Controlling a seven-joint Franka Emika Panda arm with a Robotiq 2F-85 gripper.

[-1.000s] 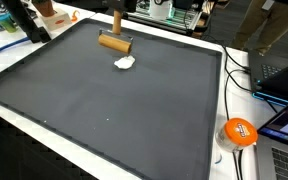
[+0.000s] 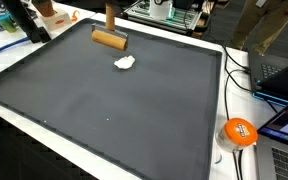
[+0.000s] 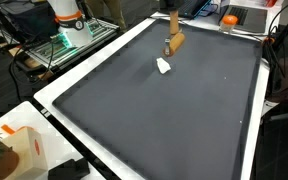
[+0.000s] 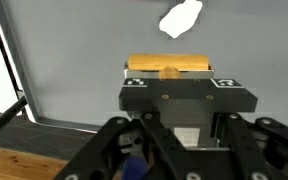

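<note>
A wooden T-shaped tool [image 2: 110,39] has its orange-brown crosspiece low over the far part of the dark grey board [image 2: 94,92] and its stem rising out of the frame. In exterior view 2, the same tool [image 3: 175,43] appears at the board's far side, with a greyish part beside the crosspiece. From the wrist, my gripper is shut on the tool's stem, and the crosspiece [image 4: 169,62] lies just beyond the fingers. Whether the crosspiece touches the board cannot be told. A small white piece [image 4: 181,17] rests on the board a short way from it.
An orange-topped round container [image 2: 237,134] stands off the board's right side, near laptops [image 2: 276,78]. Pots and clutter [image 2: 50,12] fill the back left. Most of the board is bare.
The tool has shifted slightly left and toward the back in exterior view 1, away from the white piece. The white piece has stayed where it was.
</note>
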